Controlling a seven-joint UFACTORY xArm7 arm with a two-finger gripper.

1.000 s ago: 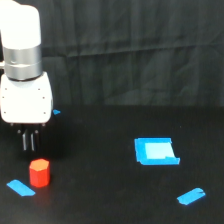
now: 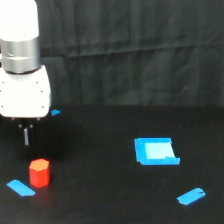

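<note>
A red block (image 2: pixel 39 173) with a hexagonal-looking outline sits on the dark table at the lower left. Above it and slightly to its left hangs my gripper (image 2: pixel 28 136), pointing down from the white arm (image 2: pixel 25 93). Its dark fingers barely stand out against the black surface, so how far apart they are is unclear. There is a visible gap between the fingertips and the red block in this view.
A blue square tray (image 2: pixel 143 149) with a pale inside lies right of centre. Blue strips lie flat: one strip (image 2: pixel 20 188) beside the red block, another strip (image 2: pixel 191 196) at lower right. The table between block and tray is clear.
The arm and gripper have shifted slightly up and to the left in the view. The red block, tray and blue strips are where they were.
</note>
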